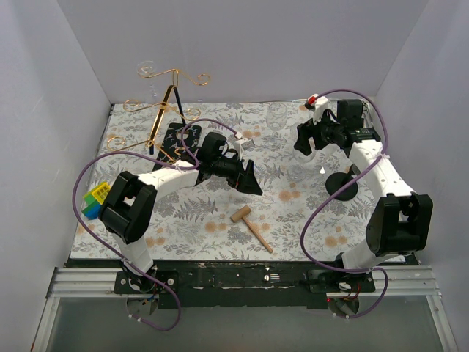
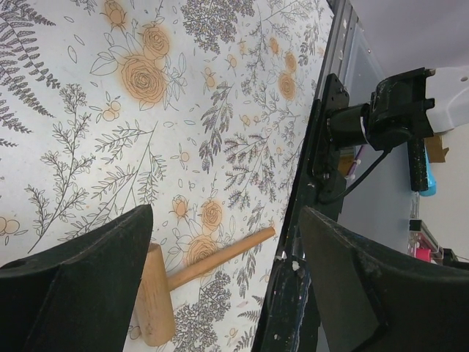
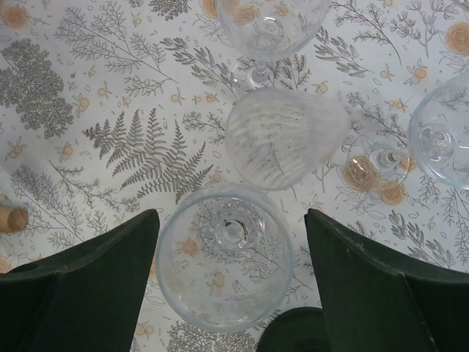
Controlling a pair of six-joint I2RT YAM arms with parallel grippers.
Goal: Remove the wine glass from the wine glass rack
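Note:
A gold wine glass rack stands at back left, with a clear glass high on it. Clear wine glasses stand at back right; in the right wrist view one glass is directly below my right gripper, others farther off. The right gripper is open, nothing held. My left gripper hangs over the middle of the table, its fingers apart with nothing between, above a wooden mallet.
Coloured blocks lie at the left edge. A round black base is at the right, below the right arm. The table's middle is mostly clear around the mallet.

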